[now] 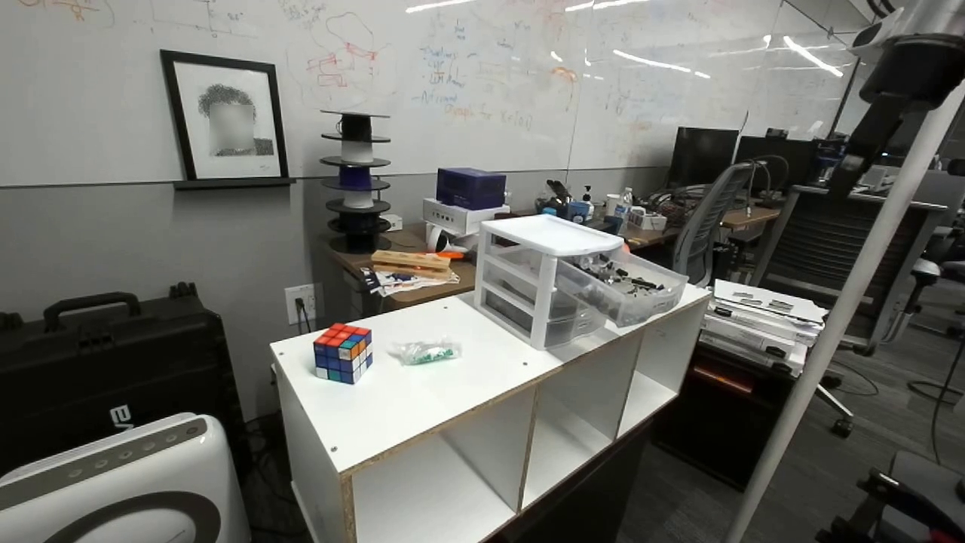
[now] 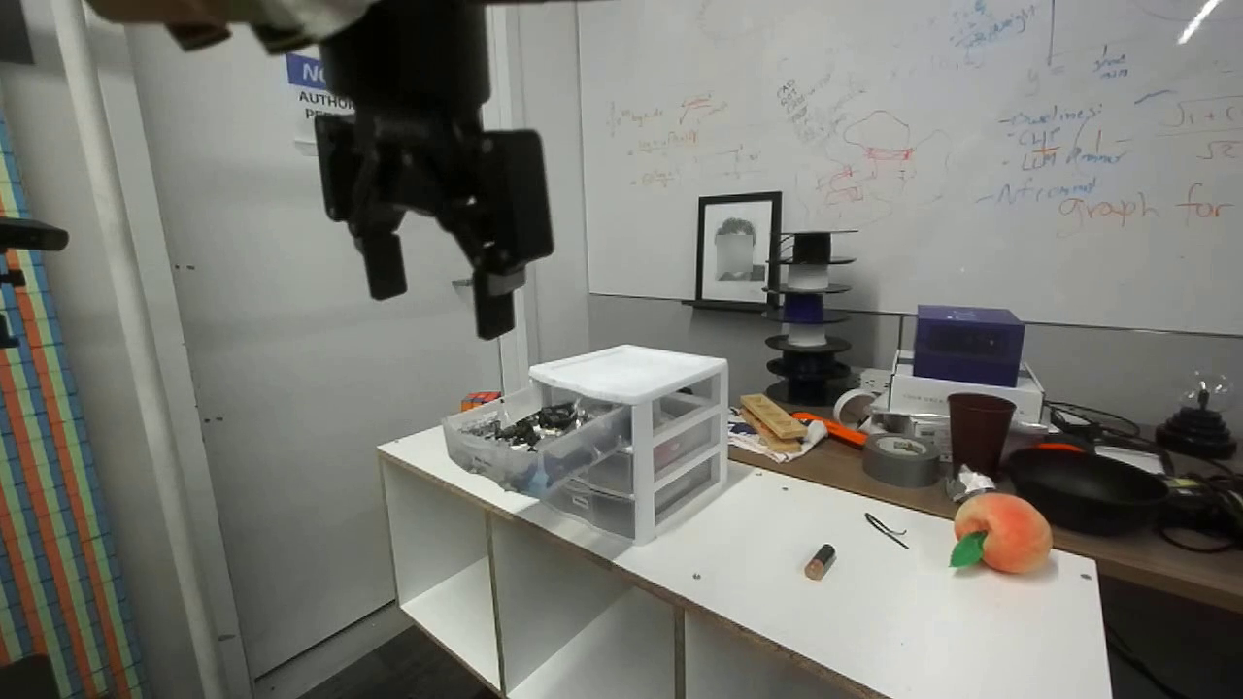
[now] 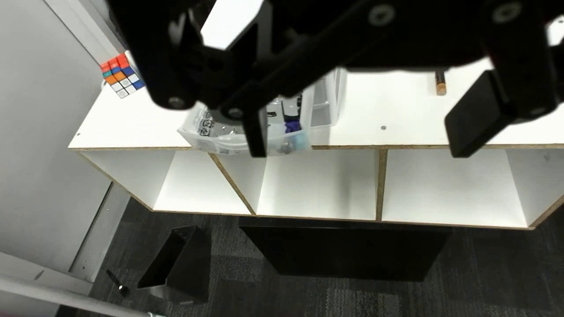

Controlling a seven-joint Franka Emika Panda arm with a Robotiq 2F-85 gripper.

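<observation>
High in front of the white shelf unit (image 2: 769,594), my gripper (image 2: 443,305) hangs open, its fingers apart and empty. In the wrist view the gripper spans the shelf's front edge with a wide gap. A white-framed drawer organizer (image 2: 635,379) stands on the shelf, its top clear drawer (image 1: 647,312) pulled out and full of small dark parts. At one end of the shelf sit a Rubik's cube (image 1: 344,353) and a plastic bag with green contents (image 1: 427,353). Toward the other end lie a peach (image 2: 1011,536), a small dark-and-tan cylinder (image 2: 821,561) and a thin black strip (image 2: 886,530).
Behind the shelf, a desk holds a black pan (image 2: 1084,487), a tape roll (image 2: 900,460), a dark red cup (image 2: 979,429) and boxes. A white pole (image 1: 837,335) stands near the arm. The small cylinder and thin black strip lie on the shelf top between organizer and peach.
</observation>
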